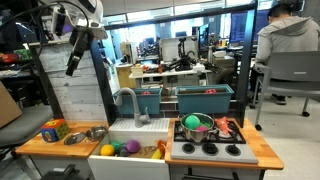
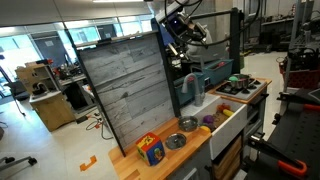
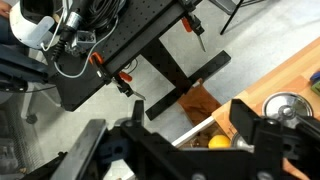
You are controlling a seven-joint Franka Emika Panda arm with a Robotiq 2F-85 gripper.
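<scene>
High over the left end of the counter hangs my gripper (image 1: 73,67), well clear of everything below. In the wrist view its dark fingers (image 3: 122,140) stand wide apart, so the gripper is open and nothing shows between them. Beneath it, an orange-brown piece (image 3: 200,104), apparently cloth, lies low by a black frame bar, beyond the counter's edge. The white sink (image 2: 230,127) holds several toy fruits and vegetables, among them a purple one (image 1: 133,146).
Metal bowls (image 2: 188,124) and a colourful box (image 2: 150,149) stand on the wooden counter (image 1: 62,148). A pot (image 1: 199,127) with a green lump sits on the stove (image 1: 211,151). Behind is a teal bin (image 1: 204,100). A seated person (image 1: 286,45) is at the back right.
</scene>
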